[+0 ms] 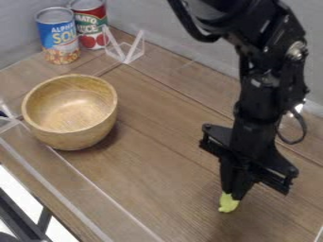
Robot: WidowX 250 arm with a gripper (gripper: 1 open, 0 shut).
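Note:
My gripper (237, 185) is low over the table at the right, its fingers closed on a slim yellow-green object (228, 204). Only the lower tip of that object shows below the fingers; the rest is hidden by the gripper.
A wooden bowl (71, 126) stands at the left. Two cans, one blue (59, 36) and one red (90, 21), are at the back left corner. The table (151, 161) between bowl and gripper is clear.

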